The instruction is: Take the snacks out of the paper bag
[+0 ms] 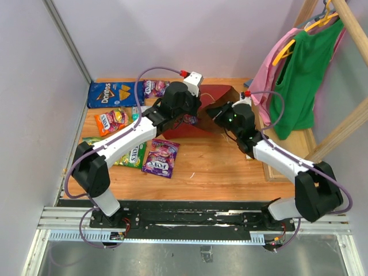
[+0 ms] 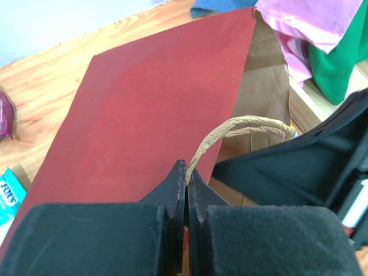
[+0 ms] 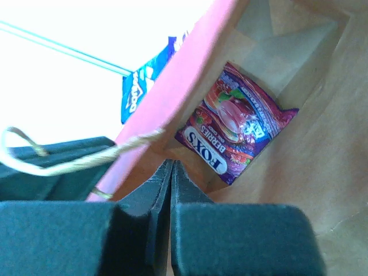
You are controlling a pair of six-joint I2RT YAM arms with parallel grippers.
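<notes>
The red paper bag (image 2: 155, 98) lies tipped on the table, its brown mouth facing right. My left gripper is shut on the bag's twisted handle (image 2: 221, 129). In the right wrist view a purple Foxs candy packet (image 3: 233, 123) lies inside, against the brown lining. My right gripper is shut at the bag's mouth with nothing between its fingers; the packet is beyond the tips. Outside the bag lie the blue Doritos bag (image 1: 115, 95), an orange packet (image 1: 111, 122), a green packet (image 1: 134, 156) and a purple packet (image 1: 161, 157).
A wooden clothes rack with a green garment (image 1: 305, 86) and a pink one (image 1: 273, 80) stands on the right. Another purple packet (image 1: 155, 88) lies behind the left arm. Bare tabletop (image 1: 213, 178) is open at the front centre.
</notes>
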